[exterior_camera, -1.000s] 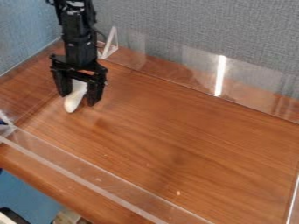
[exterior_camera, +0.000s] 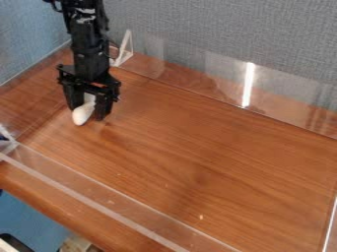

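My black gripper is low over the wooden table at its left side, its fingers pointing down around a white, elongated object. The object lies on the table, partly hidden behind the fingers. I cannot tell whether the fingers grip it.
Clear plastic walls edge the table at the back and front. A white thin item stands behind the arm at the back left. The middle and right of the table are bare.
The gripper's fingers have shifted slightly around the white object; otherwise the scene looks the same.
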